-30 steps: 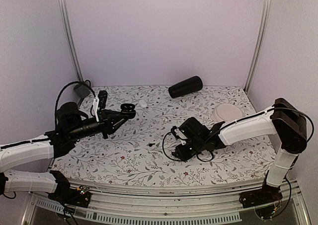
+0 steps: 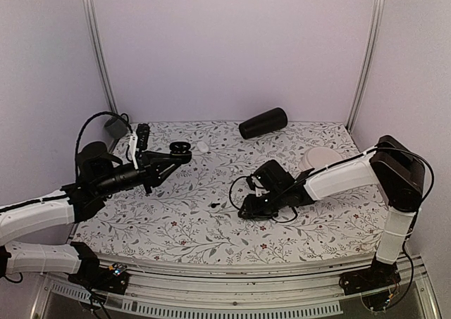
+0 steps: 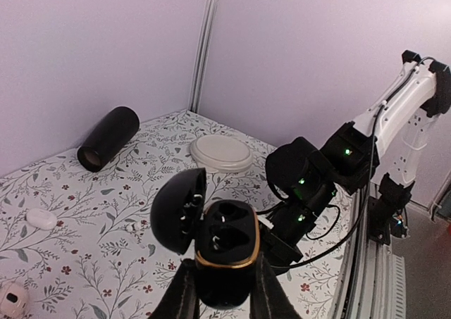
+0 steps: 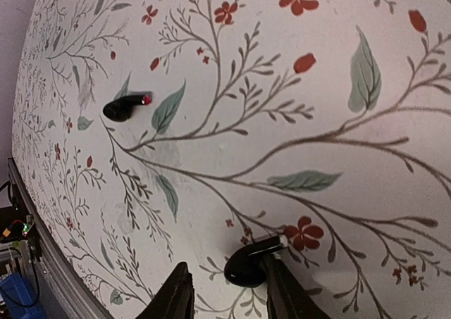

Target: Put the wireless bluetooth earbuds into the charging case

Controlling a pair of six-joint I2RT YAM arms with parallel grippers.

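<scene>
Held up over the left part of the table is the black charging case point(image 3: 227, 241), its lid point(image 3: 177, 210) raised; my left gripper is shut on it. Two dark wells show in the case, with no earbud visible in them. One black earbud point(image 4: 245, 268) lies on the cloth by the fingertips of my right gripper, which is open and low over the table. That earbud is between the two fingers, close to the right one; whether they touch cannot be told. The other earbud point(image 4: 123, 106) lies farther off, also seen in the top view point(image 2: 215, 205).
A black cylinder point(image 2: 263, 123) lies at the back, and a round white lid-like object point(image 2: 323, 158) sits at the back right, behind the right arm. A small white object point(image 2: 203, 147) rests near the left gripper. The flowered cloth between the arms is mostly clear.
My right gripper has shifted a little to the left and toward the table's back, staying low. The left arm with the case has hardly moved.
</scene>
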